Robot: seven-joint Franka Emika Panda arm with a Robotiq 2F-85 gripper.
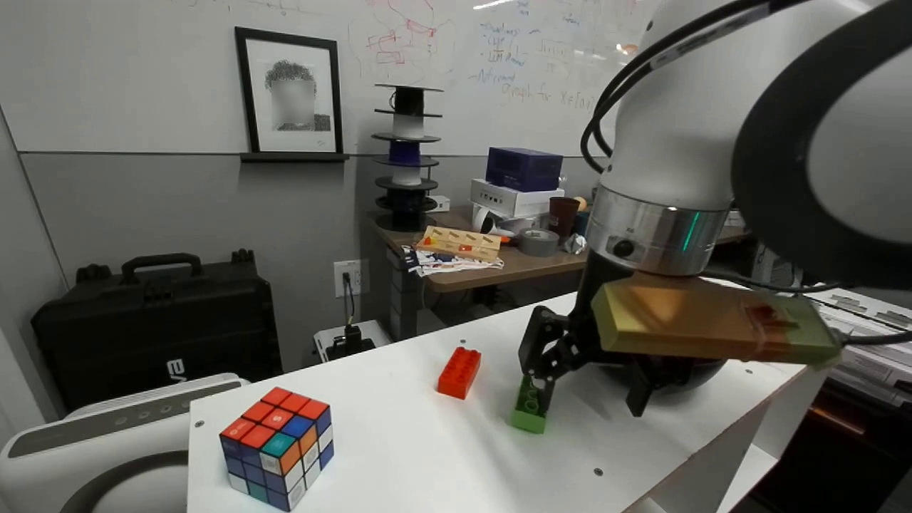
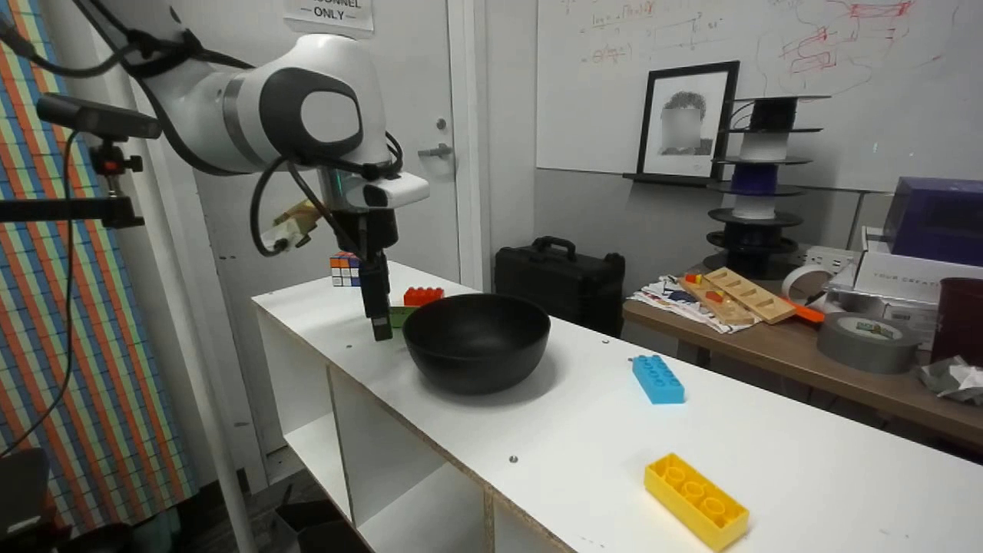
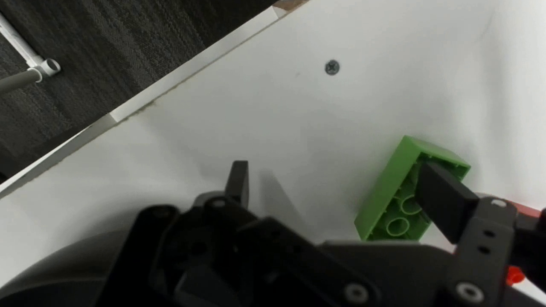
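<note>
My gripper stands open, its fingers wide apart, low over the white tabletop. A green block [image 3: 384, 192] with its hollow side up lies under the right-hand finger [image 3: 444, 204] in the wrist view; whether they touch, I cannot tell. Bare tabletop and part of the green block show between the fingers. A red block [image 1: 459, 372] lies studs up beside the green one. The black bowl [image 2: 476, 346] stands close by the gripper, looking empty from what shows of its inside. On the bowl's other side are a blue block [image 2: 658, 379] and a yellow block [image 2: 696, 502], the latter hollow side up.
A Rubik's cube [image 1: 278, 447] sits near the table's end. The white tabletop [image 2: 590, 442] has clear room between bowl and yellow block. Its edge drops off near the gripper. A separate brown desk [image 2: 700, 342] holds tape, boxes and spools.
</note>
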